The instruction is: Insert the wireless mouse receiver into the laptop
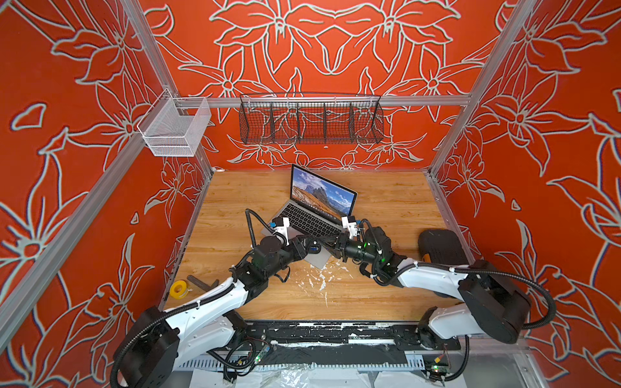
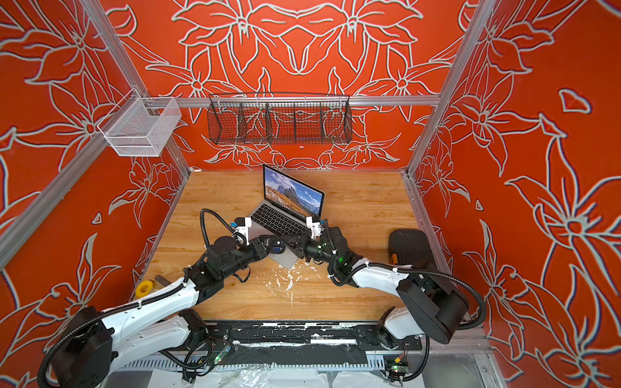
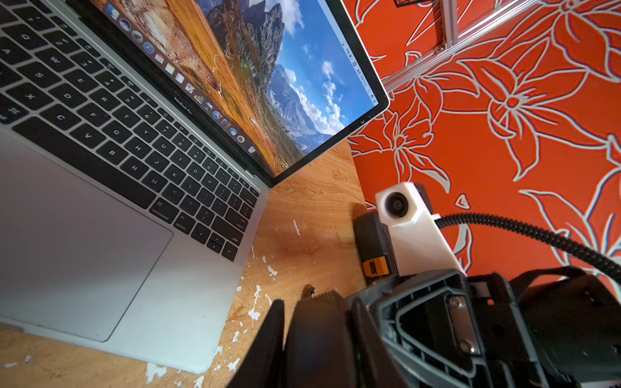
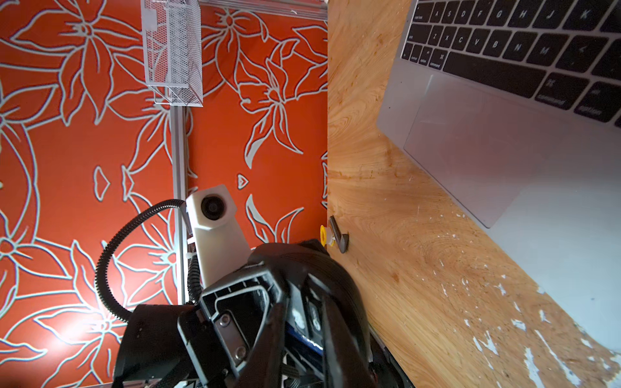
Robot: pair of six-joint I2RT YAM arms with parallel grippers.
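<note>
Above the laptop's front right corner, my left gripper is shut on a dark mouse point(image 1: 315, 248) with a blue patch on it. Facing it from the right is my right gripper, its fingers a little apart. A blue and silver part of the mouse point(image 4: 304, 339) shows through that gap; touch between them cannot be told. I cannot make out the wireless receiver in any view. The laptop point(image 1: 307, 220) stands open with its screen lit, angled on the table. Its keyboard and palm rest point(image 3: 168, 284) fill much of the left wrist view.
A black case point(image 1: 445, 247) lies at the table's right side. Yellow tape point(image 1: 179, 289) and a dark tool point(image 1: 201, 283) are at the left. Wire baskets point(image 1: 310, 119) hang at the back. Worn white patches point(image 1: 321, 280) mark the bare wood in front.
</note>
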